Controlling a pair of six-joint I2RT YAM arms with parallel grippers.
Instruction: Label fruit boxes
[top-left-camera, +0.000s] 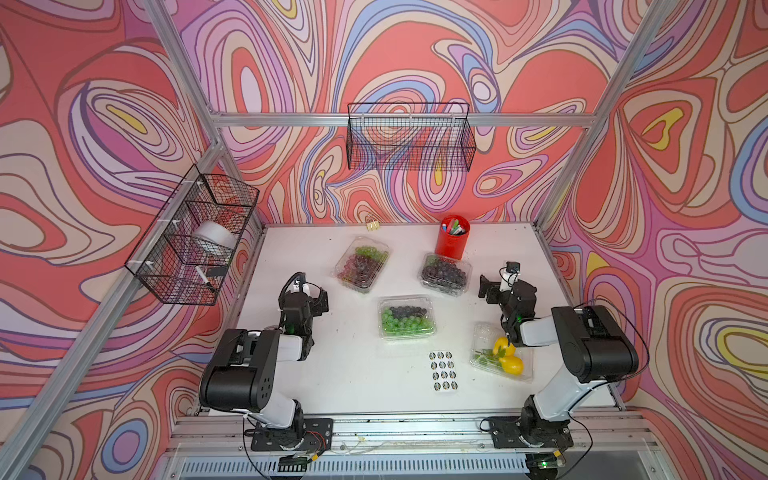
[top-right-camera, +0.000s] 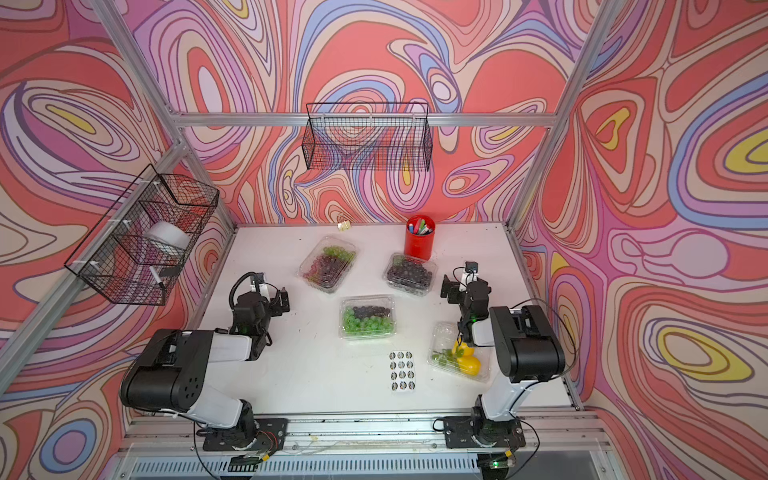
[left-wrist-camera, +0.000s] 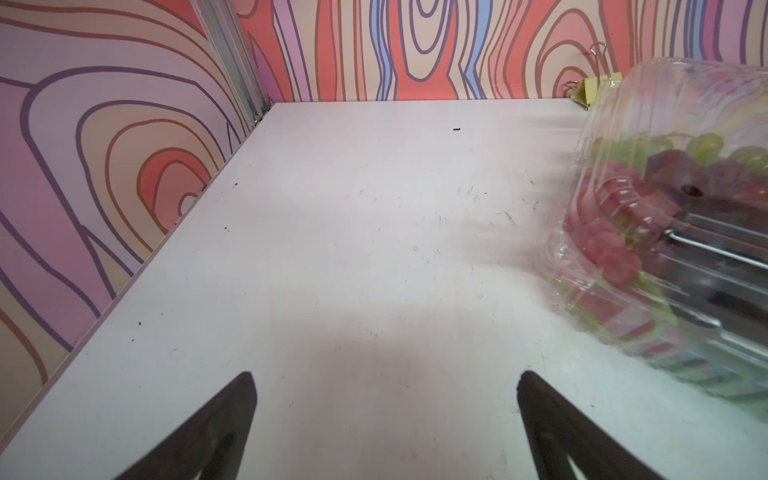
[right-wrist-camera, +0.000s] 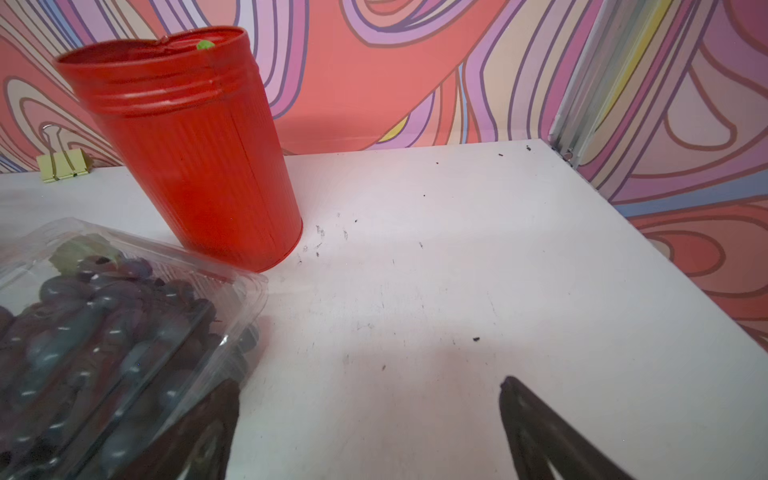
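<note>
Four-sided clear boxes stand apart on the white table: a mixed red and green grape box (top-left-camera: 362, 265) at the back left, a dark grape box (top-left-camera: 445, 274) at the back right, and a green and dark grape box (top-left-camera: 406, 317) in the middle. A box with yellow fruit and green leaves (top-left-camera: 501, 352) lies partly under the right arm. At the front, a sheet of small round labels (top-left-camera: 443, 371) lies flat. My left gripper is open left of the boxes, empty. My right gripper is also open and empty, right of the dark grape box.
A red cup of markers (top-left-camera: 453, 237) stands behind the dark grape box. The yellow binder clip (top-right-camera: 344, 225) sits by the back wall. Wire baskets hang at the back (top-left-camera: 411, 144) and left (top-left-camera: 196, 240). Bare table lies ahead of both grippers.
</note>
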